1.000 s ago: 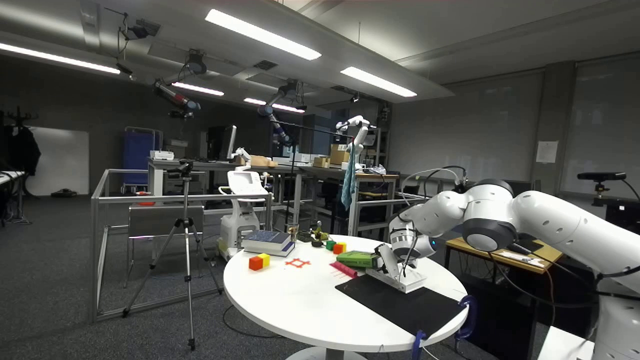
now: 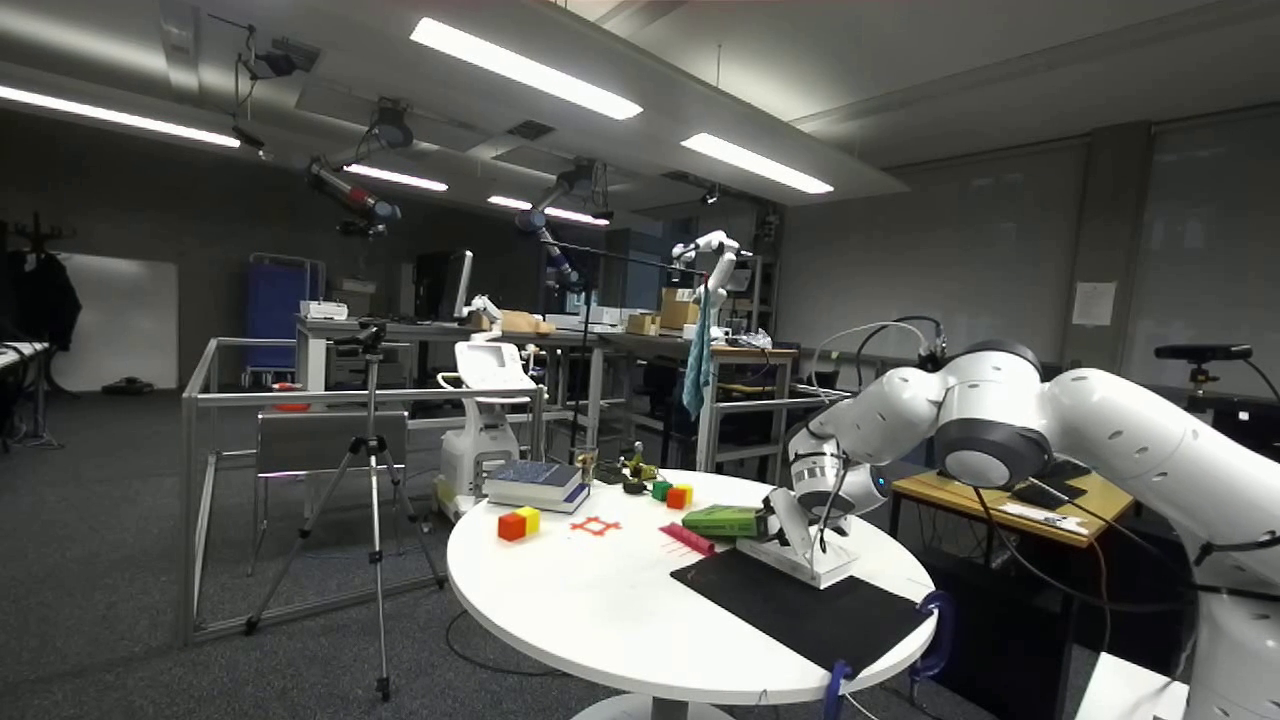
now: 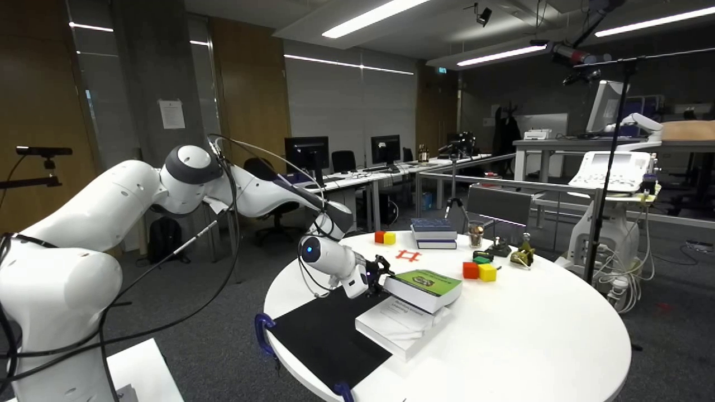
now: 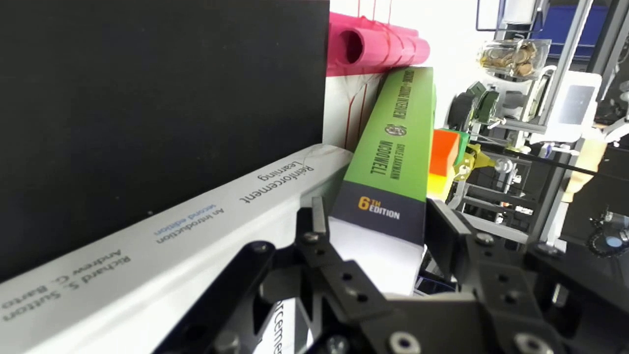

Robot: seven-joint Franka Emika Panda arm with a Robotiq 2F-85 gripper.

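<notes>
The thick green book [image 3: 429, 283], with a dark band near its end, has that end between the two fingers of my gripper, which is shut on it. Beneath it lies a white book [image 3: 396, 328] titled Reinforcement Learning, partly on the black mat [image 3: 328, 335]. In exterior view 2 the green book sits on or just over the white one, slightly tilted; whether they touch all along cannot be told. The gripper comes in from the arm's side, low over the table.
A pink roll [image 4: 377, 46] lies close to the green book's far end. Red and yellow blocks [image 3: 479, 271], a pair of blue books [image 3: 433, 233] and an orange frame [image 3: 407, 255] stand farther off. Blue clamps [image 3: 264, 333] grip the table edge. The white table's front right is clear.
The arm, with the green book in its gripper, has shifted slightly to the right in exterior view 1. The white book has moved a little the same way.
</notes>
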